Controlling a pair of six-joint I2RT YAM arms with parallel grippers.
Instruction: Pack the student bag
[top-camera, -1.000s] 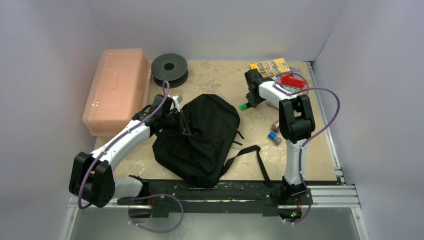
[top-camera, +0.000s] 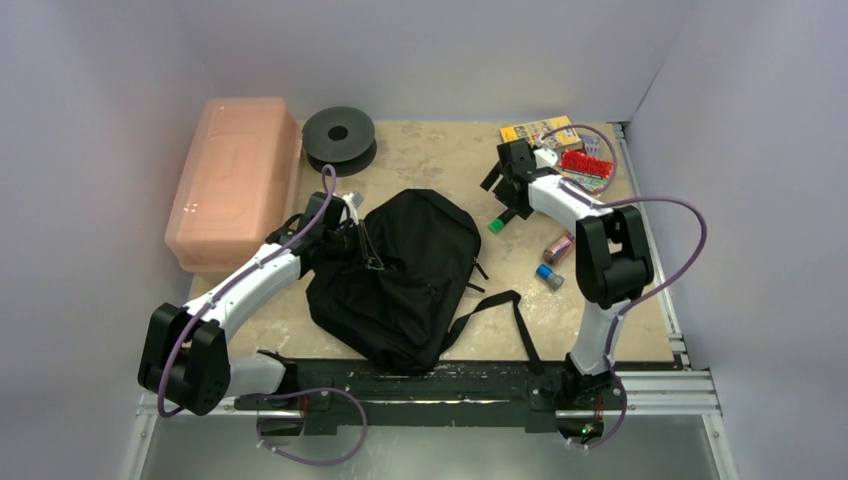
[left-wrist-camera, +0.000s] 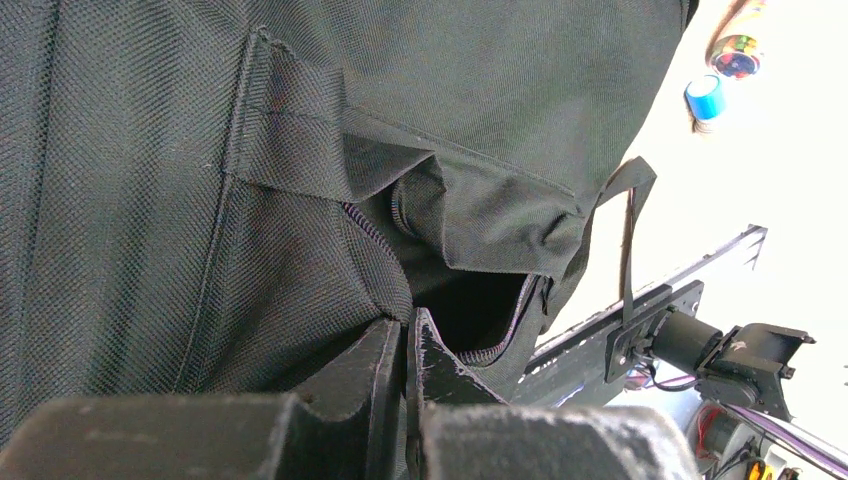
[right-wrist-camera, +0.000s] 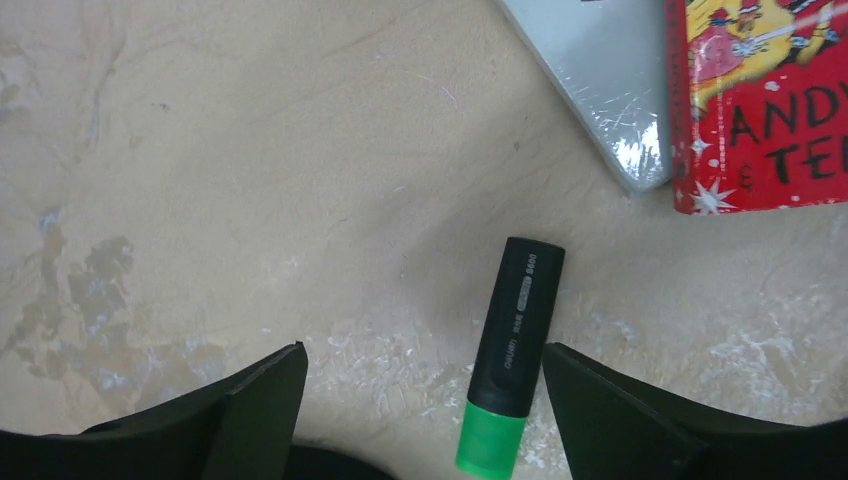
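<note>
The black bag (top-camera: 425, 240) lies on the table, its zipped mouth gaping in the left wrist view. At the edge of that mouth my left gripper is shut, with the bag's zipper-edge cloth running in between its fingertips. A black highlighter with a green end (right-wrist-camera: 513, 345) rests flat on the table. Over it stands my right gripper, open, with nothing held; the highlighter is close beside its right-hand finger (right-wrist-camera: 590, 400). In the top view the highlighter's green end (top-camera: 496, 226) sticks out below the right gripper (top-camera: 503, 194).
A yellow book (top-camera: 541, 131), a red item (top-camera: 587, 163) and a red book (right-wrist-camera: 770, 140) on a grey one (right-wrist-camera: 610, 90) lie at the back right. A jar (top-camera: 559, 248) and a blue-capped item (top-camera: 549, 276) lie nearer. A black spool (top-camera: 340, 138) and pink box (top-camera: 228, 180) stand at the left.
The highlighter has shifted slightly toward the front and turned. My right gripper has opened, and its arm has moved right. The left arm and bag are still.
</note>
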